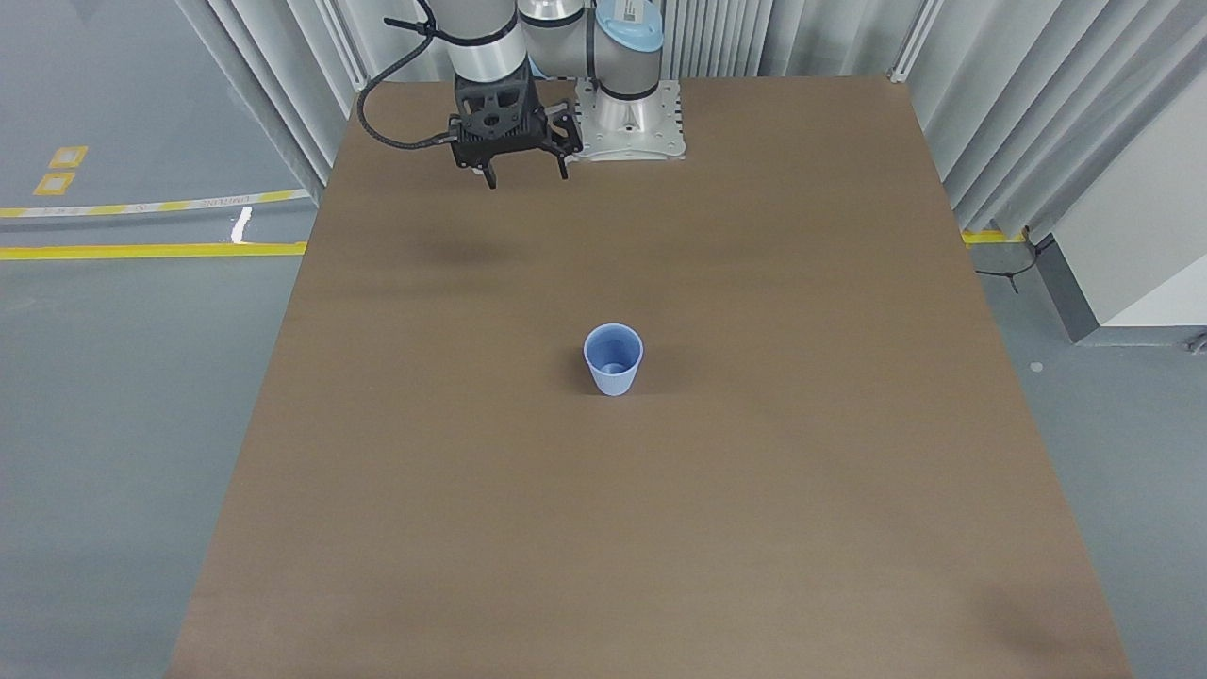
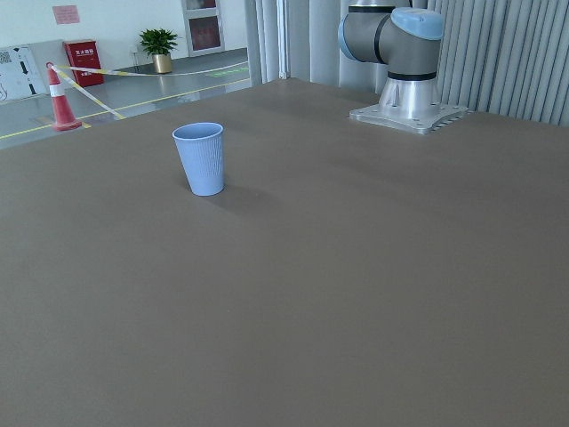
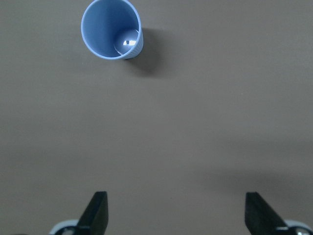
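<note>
A light blue ribbed cup [image 1: 612, 372] stands upright on the brown table [image 1: 634, 532], near its middle in the front view. The same cup [image 2: 202, 164] is left of centre in the left view, and the cup [image 3: 100, 34] sits at the top left of the wrist view. My gripper [image 1: 526, 171] is raised over the table's back part, behind the cup and apart from it. In the wrist view the two black fingers of the gripper stand wide open with bare table between them. The gripper is out of sight in the left view.
The arm's base plate [image 1: 662, 136] is fixed at the back edge, with pleated curtains [image 1: 826, 34] behind it. The rest of the tabletop is clear. A cone [image 2: 62, 111] and a plant [image 2: 159, 44] stand on the floor beyond the table.
</note>
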